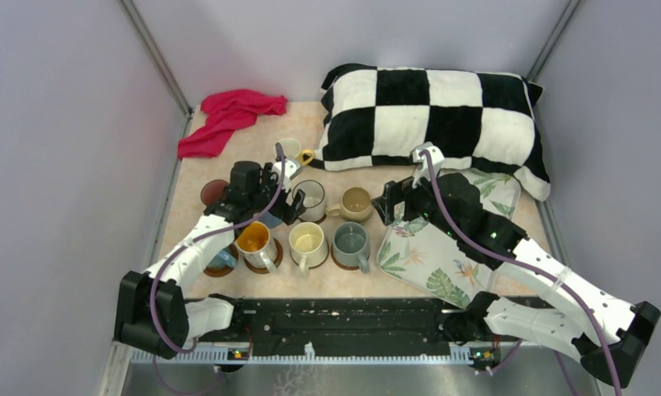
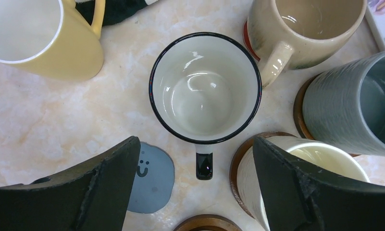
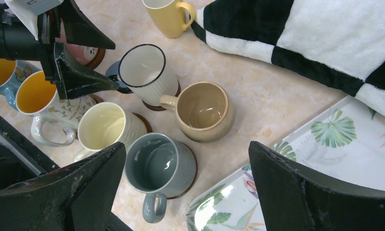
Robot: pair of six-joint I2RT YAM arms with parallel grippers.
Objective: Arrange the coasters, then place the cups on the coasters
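Note:
A white cup with a dark rim (image 2: pixel 202 86) stands upright in the left wrist view, its black-tipped handle (image 2: pixel 204 166) lying between the spread fingers of my left gripper. That gripper is open and grips nothing. A brown round coaster (image 3: pixel 154 107) shows under this cup in the right wrist view. Just left of the cup lies a grey-blue coaster with a smiling face (image 2: pixel 152 179), partly covered by a finger. A yellow cup (image 3: pixel 167 18) stands toward the back with no coaster visible beneath it. My right gripper (image 1: pixel 382 200) hangs open and empty beside the tan mug (image 1: pixel 356 204).
Cream (image 1: pixel 309 245), grey-blue (image 1: pixel 351 245) and orange-lined (image 1: pixel 256 242) mugs crowd the front on brown coasters. A leaf-patterned tray (image 1: pixel 430 256) lies right, under the right arm. A checkered cushion (image 1: pixel 430 120) and pink cloth (image 1: pixel 228 120) lie at the back.

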